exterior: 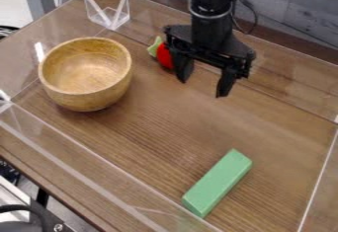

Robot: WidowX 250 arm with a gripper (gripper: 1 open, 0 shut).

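My gripper (pixel 205 68) hangs over the back middle of the wooden table (pixel 158 137), its dark fingers spread open. Just behind and left of it lies a red object with a green top (pixel 164 56), partly hidden by the gripper; whether they touch I cannot tell. A wooden bowl (pixel 85 78) stands on the left side of the table. A green block (pixel 216 184) lies near the front right.
A clear plastic item (pixel 109 13) stands at the back left. A raised ledge runs along the back edge. The middle of the table is largely bare.
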